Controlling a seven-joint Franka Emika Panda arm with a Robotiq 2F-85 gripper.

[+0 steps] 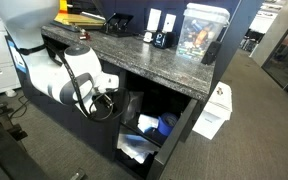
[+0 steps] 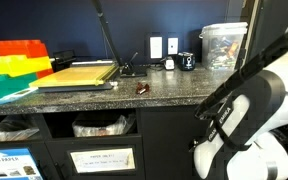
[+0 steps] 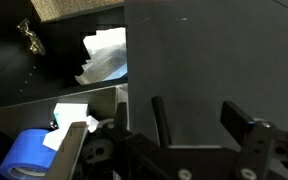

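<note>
In the wrist view my gripper is open, its dark fingers wide apart. A thin black bar, which looks like a handle, stands out from a dark flat panel and shows in the gap between them; I cannot tell whether it is touched. Left of the panel's edge, an open drawer holds a blue roll, a white box-like piece and white paper or plastic. In exterior view 1 the white arm is low against the dark cabinet front, and its gripper is hard to make out.
Above runs the speckled counter with a clear bin of coloured items. White papers lie at the right of the open drawer. In exterior view 2, coloured bins and a yellow-topped tray stand on the counter's left. Grey floor is free in front.
</note>
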